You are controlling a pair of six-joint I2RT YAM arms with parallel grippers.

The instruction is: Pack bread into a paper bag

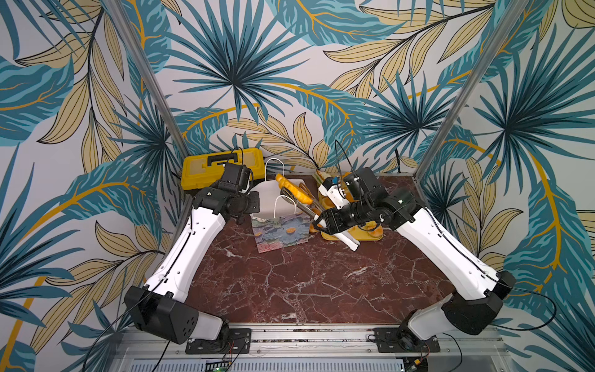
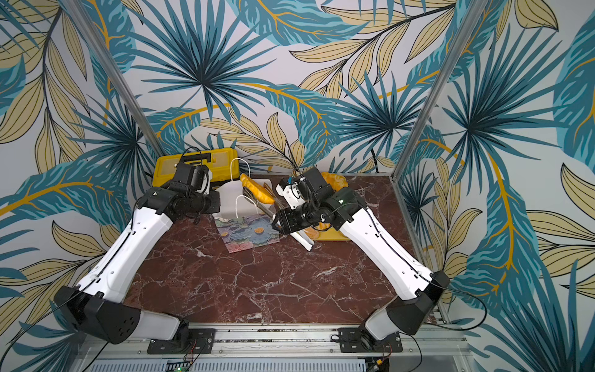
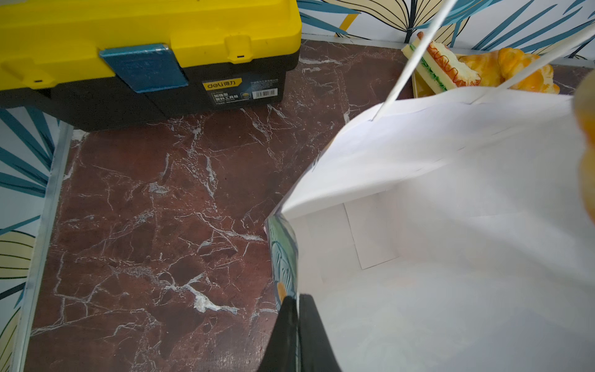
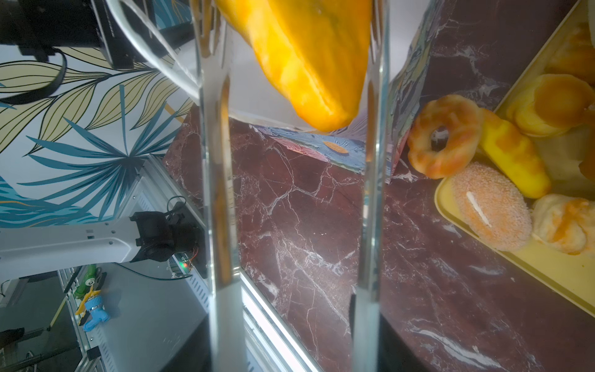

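A white paper bag (image 1: 280, 232) with a floral front stands open at mid-table, its pale inside (image 3: 434, 248) facing up in the left wrist view. My left gripper is shut on the bag's left edge, which runs down between the fingertips. Over the bag's mouth hangs a long yellow-orange bread (image 4: 303, 62), between the long metal arms of the tongs in my right gripper; near the top of the right wrist view it meets both of them. In the left wrist view only a blurred sliver of that bread (image 3: 585, 136) shows at the right edge.
To the bag's right a yellow tray (image 4: 570, 282) holds several breads, including a ring-shaped bread (image 4: 445, 136) at its edge. A yellow toolbox (image 1: 193, 172) stands behind on the left. The front of the marble tabletop (image 1: 310, 285) is clear.
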